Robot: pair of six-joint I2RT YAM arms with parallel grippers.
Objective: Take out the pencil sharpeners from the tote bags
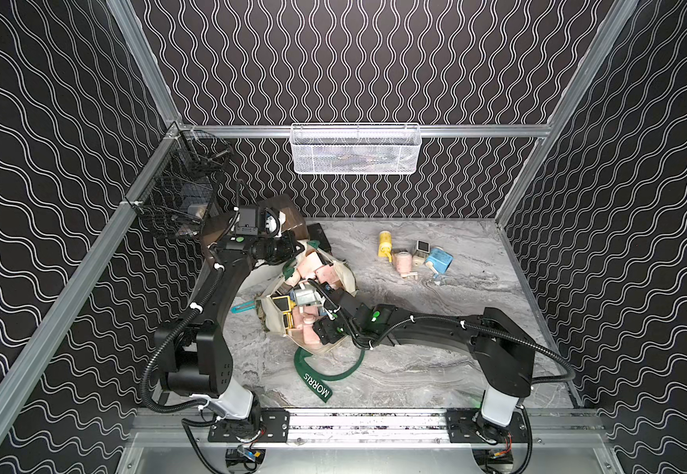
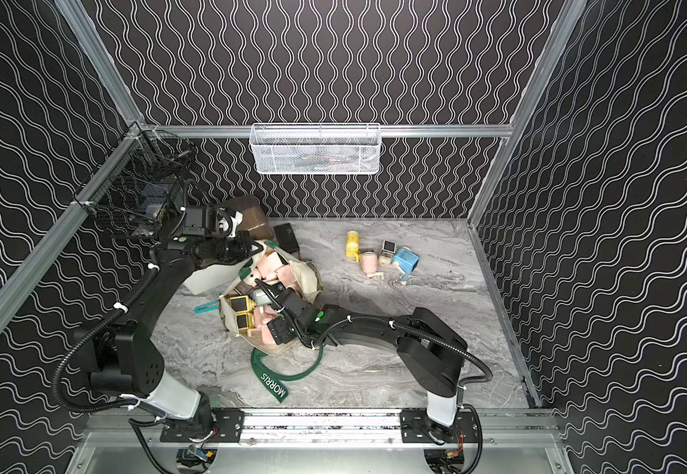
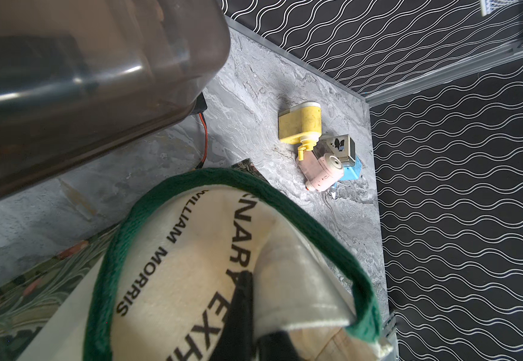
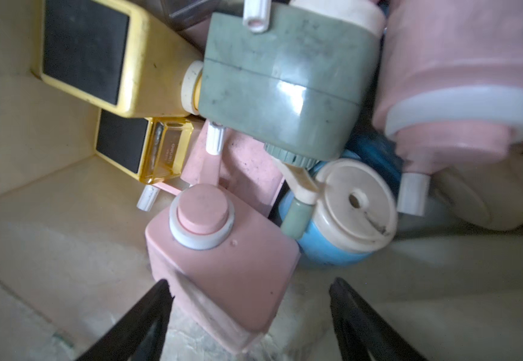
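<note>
The cream tote bag (image 1: pixel 343 272) with green trim stands open at centre-left, full of sharpeners. In the left wrist view, my left gripper is shut on the bag's folded cloth edge. My right gripper is open over the bag's mouth with nothing gripped. Ahead of its fingers (image 4: pixel 144 322) lies a pink sharpener (image 4: pixel 231 264). Beyond it are a green sharpener (image 4: pixel 291 84), yellow sharpeners (image 4: pixel 84 51), a blue one with a cream top (image 4: pixel 357 204) and another pink one (image 4: pixel 466 60). Lower bag contents are hidden.
Outside the bag, a yellow sharpener (image 1: pixel 384 243), a pink one (image 1: pixel 403 262), a cream one (image 1: pixel 421 250) and a blue one (image 1: pixel 439 260) stand at back right. A brown translucent bin (image 3: pixel 93 78) is behind the left arm. The right-hand table is clear but for the four sharpeners towards the back.
</note>
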